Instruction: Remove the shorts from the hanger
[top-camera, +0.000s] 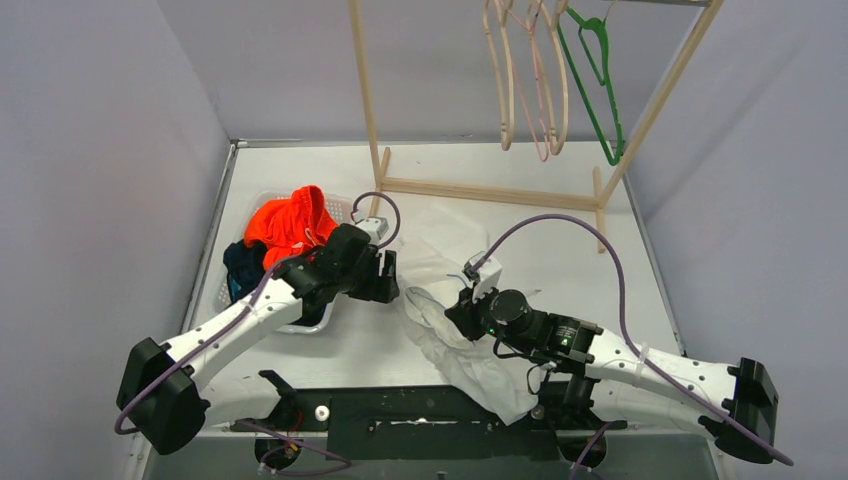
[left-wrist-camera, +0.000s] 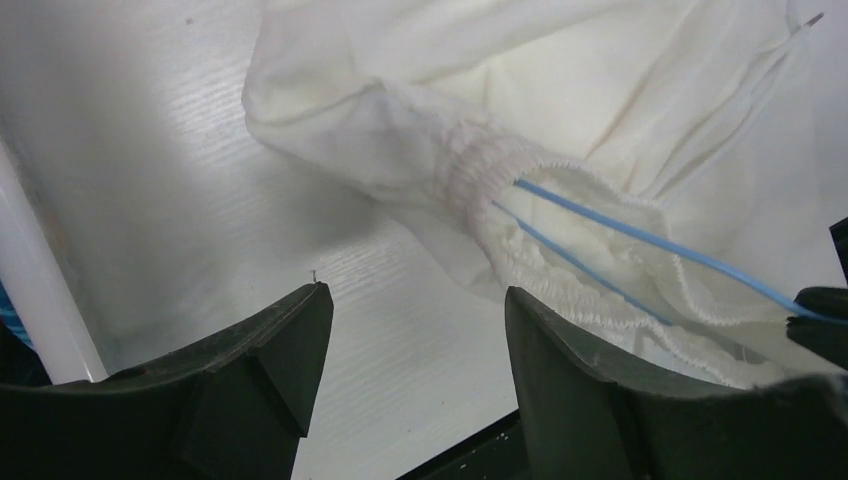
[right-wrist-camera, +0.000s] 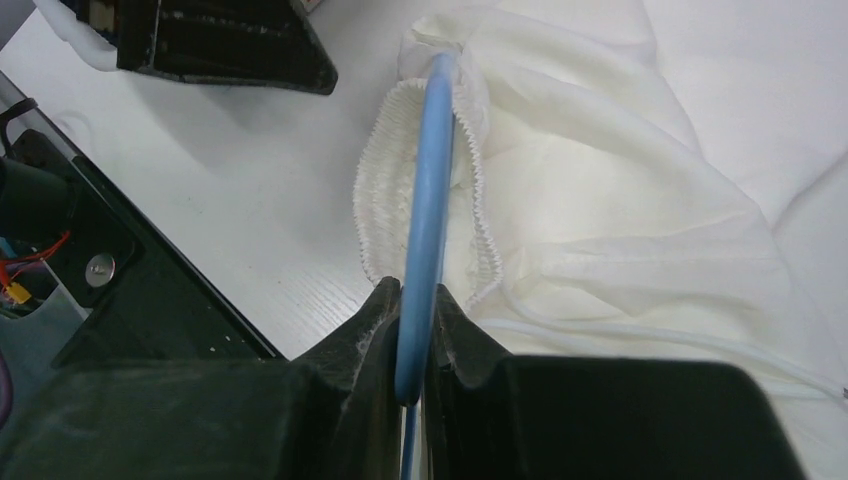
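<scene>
White shorts (top-camera: 473, 368) lie spread on the table, their elastic waistband (left-wrist-camera: 480, 165) gathered toward the left end. A blue hanger (left-wrist-camera: 650, 238) runs through the waist opening, its left end still inside the cloth. My right gripper is shut on the blue hanger, which stands out between its fingers. In the top view the right gripper (top-camera: 462, 318) is over the middle of the shorts. My left gripper stands open beside the waistband's left end, with nothing between its fingers; below it shows bare table.
To the left, a white basket (top-camera: 343, 210) holds orange cloth (top-camera: 293, 222) and dark cloth (top-camera: 245, 268). Behind stands a wooden rack (top-camera: 490, 194) with several hangers, including a green hanger (top-camera: 605, 85). The table's right side is clear.
</scene>
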